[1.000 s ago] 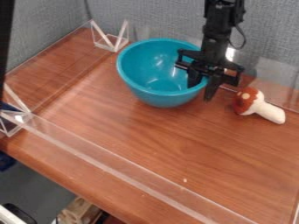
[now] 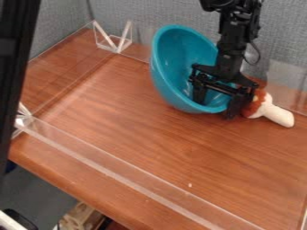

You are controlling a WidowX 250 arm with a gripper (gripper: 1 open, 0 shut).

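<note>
My black gripper [image 2: 221,93] is at the right side of a turquoise bowl [image 2: 174,63], its lower fingers overlapping the bowl's rim; whether they grip it I cannot tell. The bowl is tilted steeply on its side, its inside facing right toward the arm. A toy mushroom [image 2: 275,114] with a red-and-white cap and white stem lies on the wooden table just right of the gripper, its cap partly behind the fingers.
The wooden table [image 2: 144,162] is clear in the middle and front. Clear acrylic triangular brackets [image 2: 113,38] stand at the back left and left edge. A grey padded wall and clear low barriers border the table.
Over the last second the bowl has tipped from upright to steeply tilted and shifted right, while my gripper moved right and down toward the mushroom.
</note>
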